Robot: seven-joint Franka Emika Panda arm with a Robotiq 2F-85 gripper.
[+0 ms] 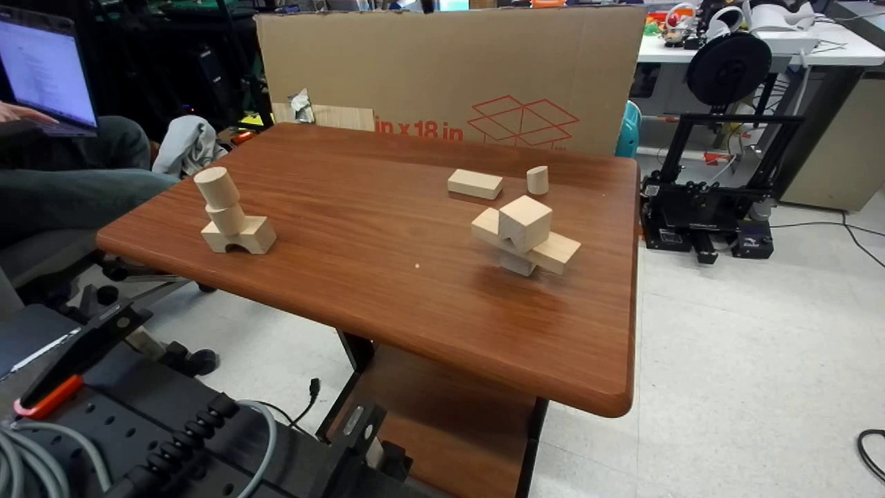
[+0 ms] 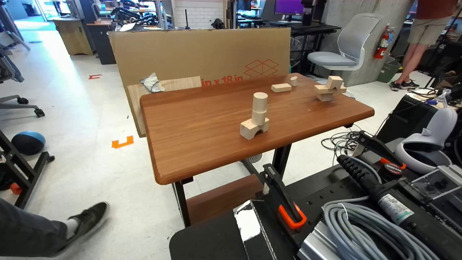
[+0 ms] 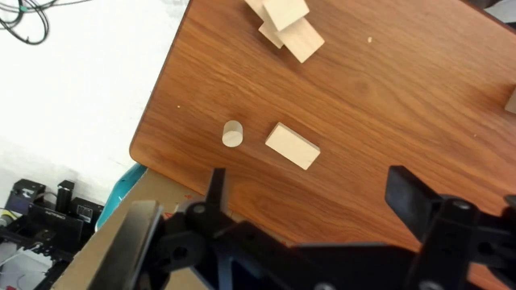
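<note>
In the wrist view my gripper stands open, its two dark fingers wide apart and nothing held between them. A rectangular wooden block (image 3: 292, 146) lies flat on the table, seen beyond the gap. Beside it a small wooden cylinder (image 3: 232, 134) stands apart. One stack (image 1: 526, 232) has a plank across a lower block, topped by a notched block. At the table's other end, a second stack (image 2: 258, 113) has two cylinders, one above the other, on an arch block. The tip of the gripper just shows at the top edge of the first exterior view.
The brown table (image 1: 373, 207) is bare between the stacks. A tall cardboard sheet (image 1: 448, 75) stands along its far edge. Black equipment with coiled grey cable (image 2: 355, 225) sits in front, and a seated person with a laptop (image 1: 45, 70) is close to the left edge.
</note>
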